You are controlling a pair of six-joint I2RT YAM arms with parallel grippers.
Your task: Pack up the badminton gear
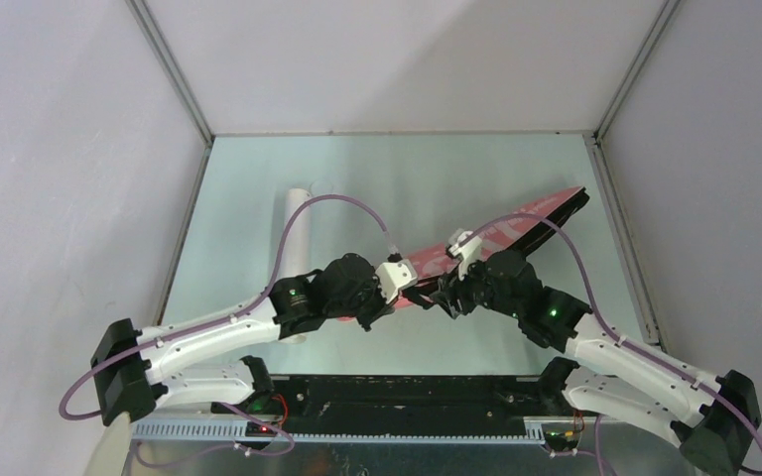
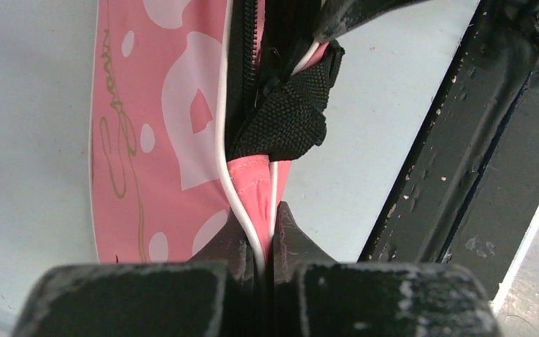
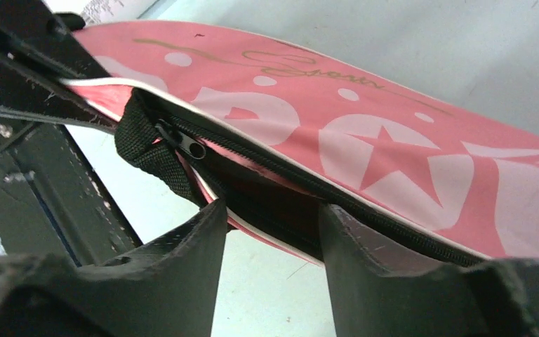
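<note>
A pink badminton bag with white patterns and a black zipper lies diagonally across the table. My left gripper is shut on the bag's piped edge at one end, beside a bunched black strap. My right gripper stands part open at the bag's unzipped opening, near the zipper pull, its fingers apart with no grasp visible between them. A white cylinder, perhaps a shuttlecock tube, lies upright in the picture at the left of the table, partly behind the left arm.
The pale table is clear at the back and right front. Walls stand at the back and both sides. A dark strip runs along the front edge.
</note>
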